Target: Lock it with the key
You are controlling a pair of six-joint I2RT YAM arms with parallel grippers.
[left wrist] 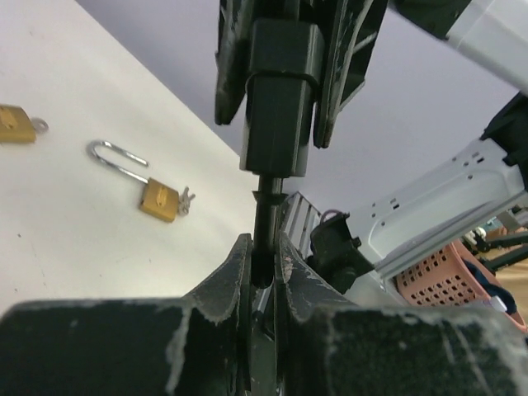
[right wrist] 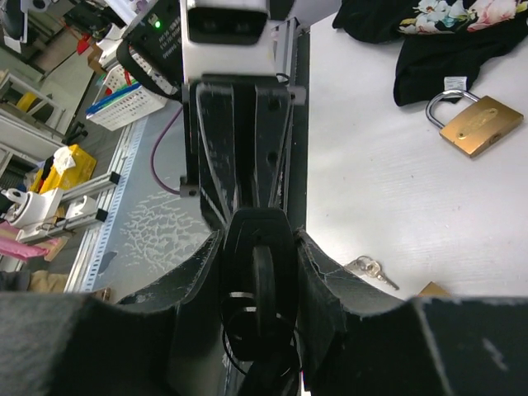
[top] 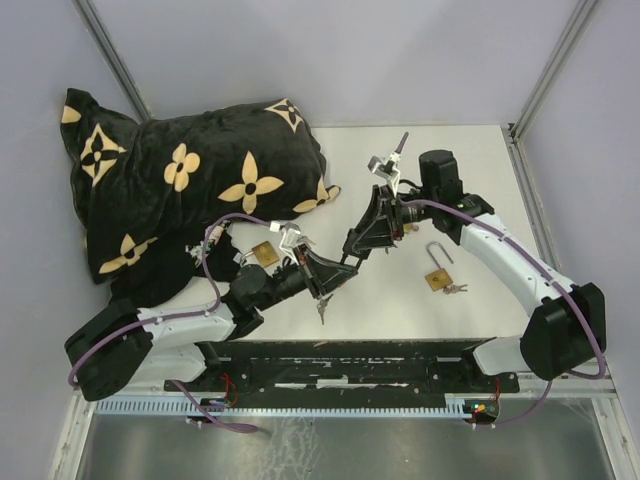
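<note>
Both my grippers meet above the middle of the white table. In the left wrist view, a black block (left wrist: pixel 279 124) sits between the right gripper's fingers (left wrist: pixel 233 62). From its end a thinner black shaft (left wrist: pixel 266 221) runs down into my left gripper, which is shut on it. In the right wrist view my right gripper is shut on the black block, with the left gripper's fingers (right wrist: pixel 272 136) just beyond. Whether shaft and block are one piece or two joined parts, I cannot tell. No keyhole shows.
An open brass padlock (top: pixel 437 279) with keys (top: pixel 453 288) lies at the right of the table. Loose keys (top: pixel 322 306) lie below the left gripper; another padlock (top: pixel 265 253) lies to the left. A dark flowered cloth (top: pixel 200 170) covers the back left.
</note>
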